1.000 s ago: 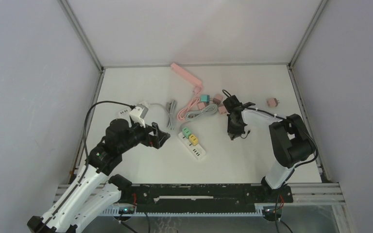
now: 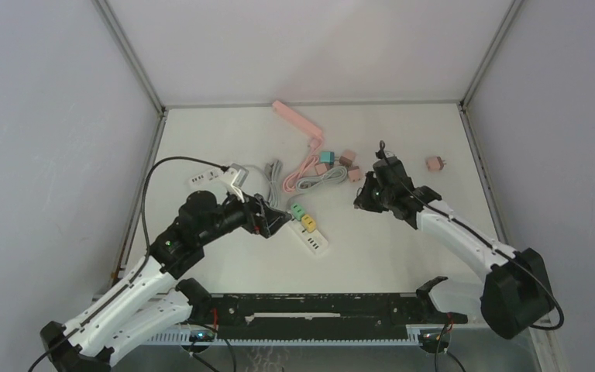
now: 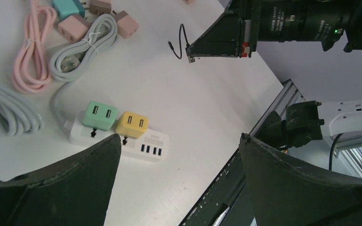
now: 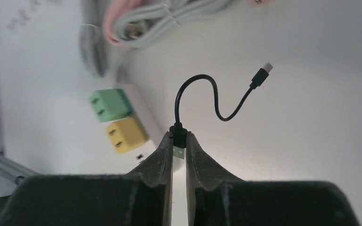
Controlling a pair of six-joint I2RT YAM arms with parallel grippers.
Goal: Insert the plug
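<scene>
A short black cable (image 4: 215, 96) with a USB plug (image 4: 179, 149) at one end is in my right gripper, which is shut on the plug's black housing; its metal tip shows between the fingers. The cable's other, smaller connector (image 4: 261, 76) hangs free. In the left wrist view the held plug (image 3: 191, 59) points down, well clear of the white power strip (image 3: 152, 149). That strip carries a green adapter (image 3: 100, 115) and a yellow adapter (image 3: 132, 124), with several bare slots at its near end. My left gripper stands open above the strip's near side, empty.
Behind the strip lie a coiled grey cable (image 2: 321, 179), a pink power strip (image 2: 297, 118) and its cord, a teal adapter (image 2: 326, 157) and several pink ones. One pink adapter (image 2: 435, 163) sits alone at right. The table's front right is clear.
My right arm has swung round, its gripper now turned toward the left and tilted, still with the cable. The left gripper has moved right, closer to the strip.
</scene>
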